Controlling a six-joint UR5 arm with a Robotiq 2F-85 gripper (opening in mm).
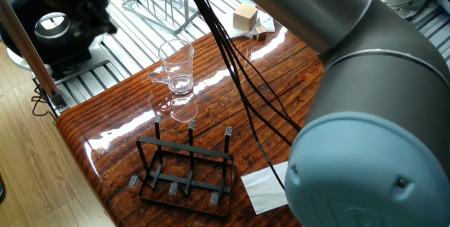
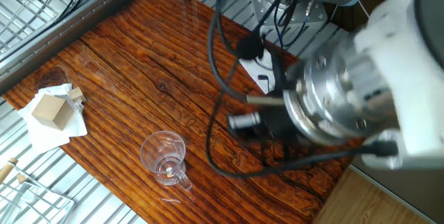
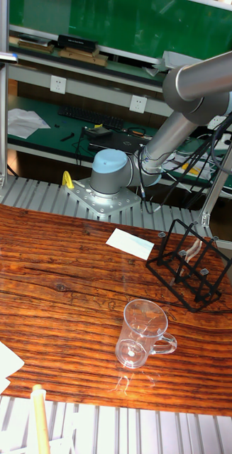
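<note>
A clear mug [image 1: 179, 69] stands upright on the glossy brown wooden table, its handle facing the black rack in the third exterior view. The black metal rack [image 1: 190, 185] with upright prongs sits empty of cups near one corner; in the second exterior view the arm hides most of it. My gripper [image 1: 98, 23] is a dark blur at the upper left of the first exterior view, held high. In the second exterior view the gripper [image 2: 251, 121] appears above the table, apart from the mug [image 2: 164, 156]. Blur and cables hide how its fingers stand.
White paper [image 3: 130, 243] lies flat beside the rack. A cardboard-coloured box [image 2: 53, 112] and a smaller block [image 2: 76, 95] rest on white sheets at the table edge. Beyond them stands a wire rack [image 1: 158, 2]. Loose black cables [image 1: 228, 51] hang from the arm. Mid-table is clear.
</note>
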